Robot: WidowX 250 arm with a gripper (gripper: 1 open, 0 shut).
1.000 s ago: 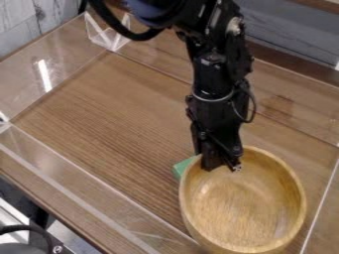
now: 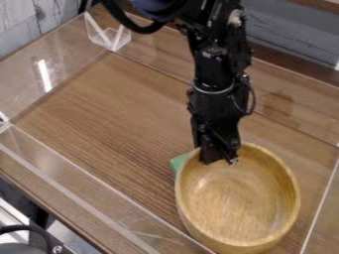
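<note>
My black gripper point(image 2: 212, 144) points down over the back rim of a large tan oval bowl point(image 2: 236, 198) at the lower right. It is shut, apparently on that rim, though its fingertips are hard to make out. A small green object point(image 2: 180, 162) lies against the bowl's back left side, partly hidden by it.
The wooden table point(image 2: 99, 129) is mostly clear to the left and behind. A clear plastic piece point(image 2: 109, 30) stands at the back left. Dark cables lie beyond the table's edge at the lower left.
The bowl has shifted slightly to the left since about a second ago.
</note>
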